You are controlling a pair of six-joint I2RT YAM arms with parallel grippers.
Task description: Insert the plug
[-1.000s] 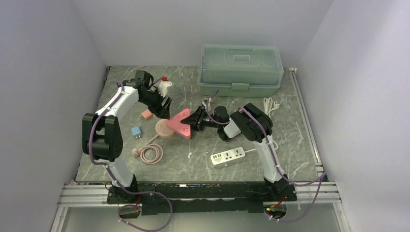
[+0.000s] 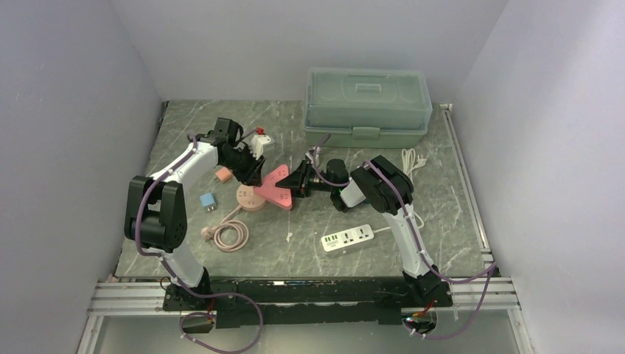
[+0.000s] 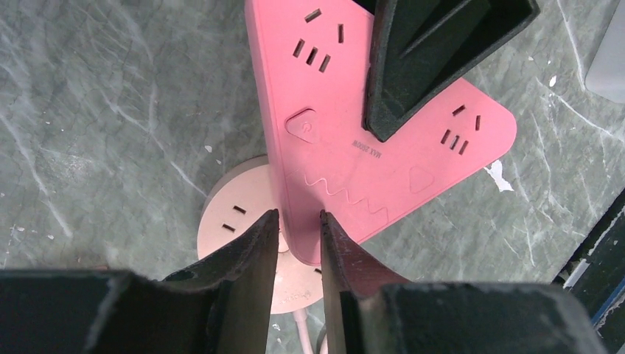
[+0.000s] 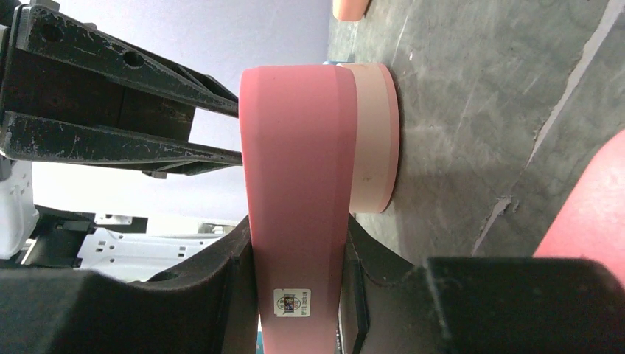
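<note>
A pink triangular power socket (image 2: pixel 276 186) is held by my right gripper (image 2: pixel 288 186), one of whose fingers (image 3: pixel 394 74) lies across its slotted face. In the right wrist view, the socket's pink side (image 4: pixel 298 147), with a small label, stands between the right fingers. My left gripper is part open, its fingertips apart at the socket's lower corner; whether they touch it I cannot tell. In the top view, an orange plug (image 2: pixel 223 175) and a blue plug (image 2: pixel 208 200) lie left of the sockets, their tabletop spots clear of both grippers.
A round beige socket (image 2: pixel 250 198) lies partly under the pink one, its coiled cable (image 2: pixel 232 236) in front. A white power strip (image 2: pixel 347 237) lies front right. The green box (image 2: pixel 367 110) stands at the back. Bare tabletop (image 2: pixel 287 254) shows at the front middle.
The left gripper has come slightly forward and right, closer to the pink socket's corner. The right arm and the pink socket have barely moved.
</note>
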